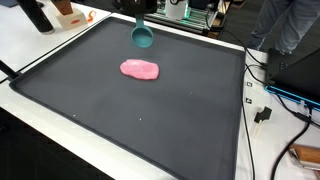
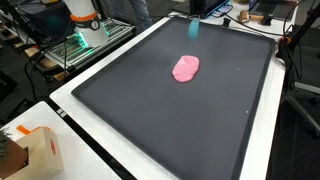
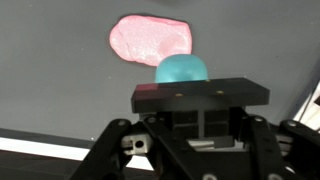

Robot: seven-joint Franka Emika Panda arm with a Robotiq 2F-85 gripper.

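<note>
A flat pink lump (image 1: 139,69), oblong with rounded edges, lies on the dark grey mat; it shows too as a pink patch (image 2: 186,68) in the second exterior view. Behind it in the first exterior view, a teal round-ended tool (image 1: 142,37) hangs from my gripper, which is largely cut off by the top edge. In the wrist view my gripper is shut on this tool, whose teal end (image 3: 181,67) sticks out past a black bar, close beside the pink lump (image 3: 150,40). Whether the teal end touches the mat, I cannot tell.
The broad grey mat (image 1: 160,115) is bare apart from the pink lump. White table edging (image 2: 110,142) surrounds it. Cups and an orange-and-white item (image 1: 68,16) stand at the far left, and cables run along the right side.
</note>
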